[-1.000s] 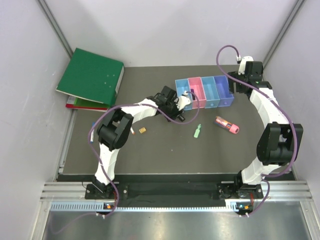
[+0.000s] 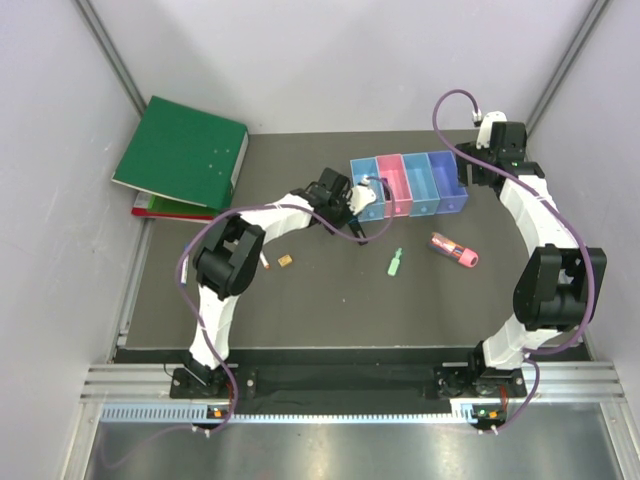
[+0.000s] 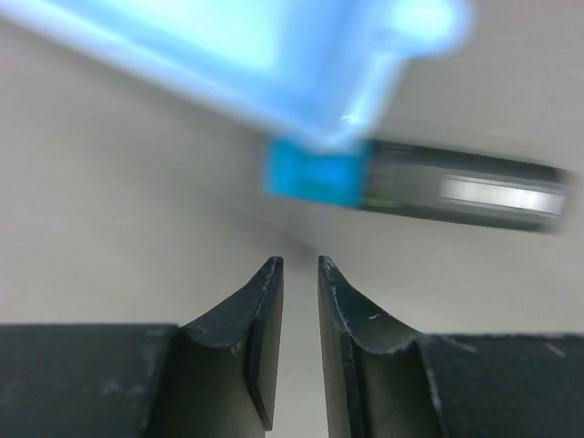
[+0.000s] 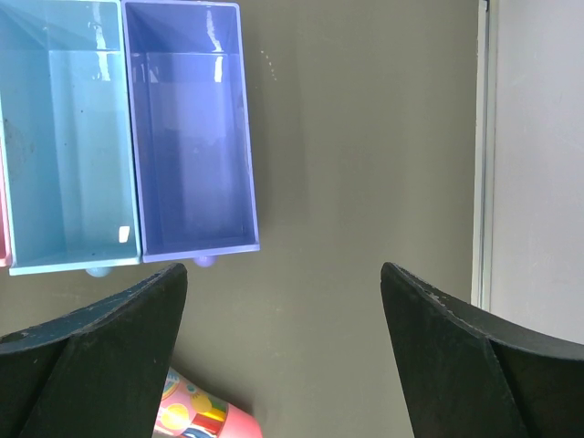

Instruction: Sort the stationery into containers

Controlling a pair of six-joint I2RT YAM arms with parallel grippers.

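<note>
A row of open bins in light blue [image 2: 364, 168], pink [image 2: 395, 178], blue [image 2: 421, 182] and purple [image 2: 447, 182] stands at the back. Below the light-blue end bin lies a dark cylindrical stationery item [image 3: 465, 186] with a blue end, blurred in the left wrist view. My left gripper is beside it, slightly open, a narrow gap between its fingertips and nothing in it. At the right of the purple bin, my right gripper hangs wide open and empty. A green bottle-like item [image 2: 395, 262] and a pink patterned cylinder [image 2: 454, 249] rest on the table.
A large green binder [image 2: 185, 150] leans at the back left. A small tan block [image 2: 285, 260] and a blue-tipped white stick [image 2: 185, 268] lie near the left arm. Bare table fills the front middle.
The left gripper has shifted slightly left, away from the dark item, which now shows more fully below the light-blue bin. The right arm has stayed still.
</note>
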